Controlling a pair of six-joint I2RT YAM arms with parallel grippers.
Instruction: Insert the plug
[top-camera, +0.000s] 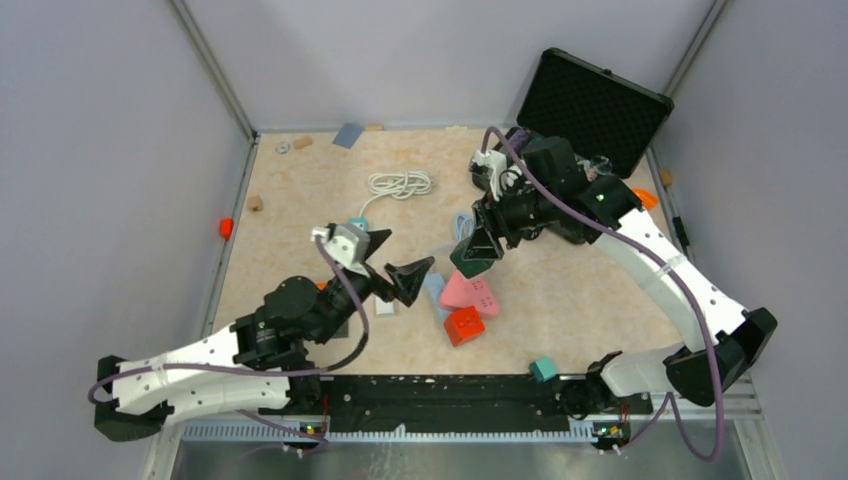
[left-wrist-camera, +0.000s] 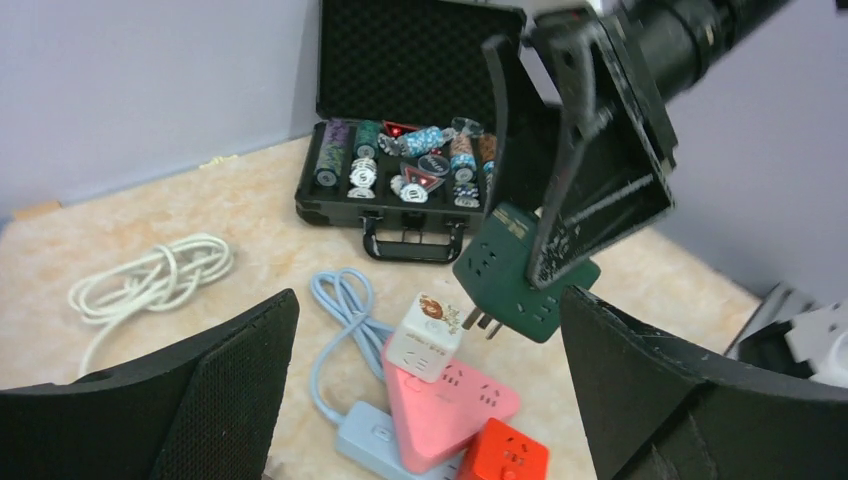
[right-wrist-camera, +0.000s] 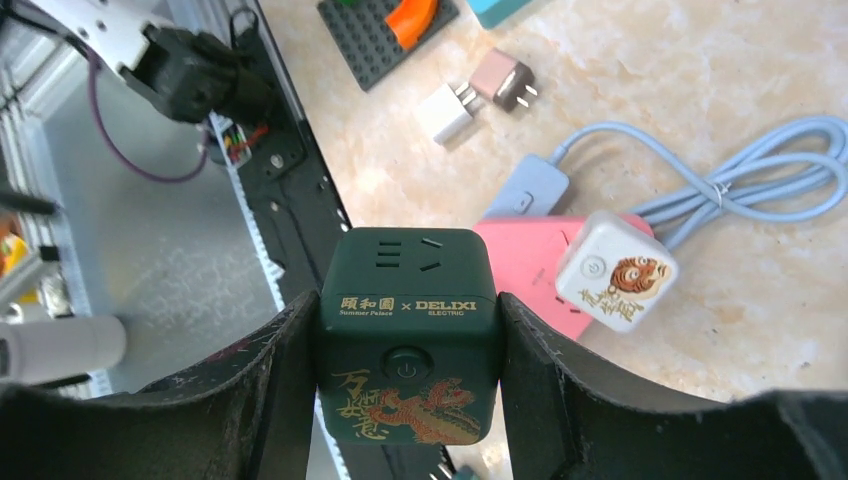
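Observation:
A dark green cube plug sits between the fingers of my right gripper, which press against both its sides. In the left wrist view the plug hangs tilted, its metal prongs pointing down and to the left, apart from everything below. My left gripper stands open to the left of it, nothing between its fingers. Beneath the plug lies a pink wedge-shaped socket block; a white cube adapter rests at its far end, and a red socket cube is beside its near end.
A blue-grey socket strip with a coiled cord lies by the pink block. The teal strip is mostly hidden by my left arm. An open poker-chip case stands at the back right. Small chargers lie near the front edge.

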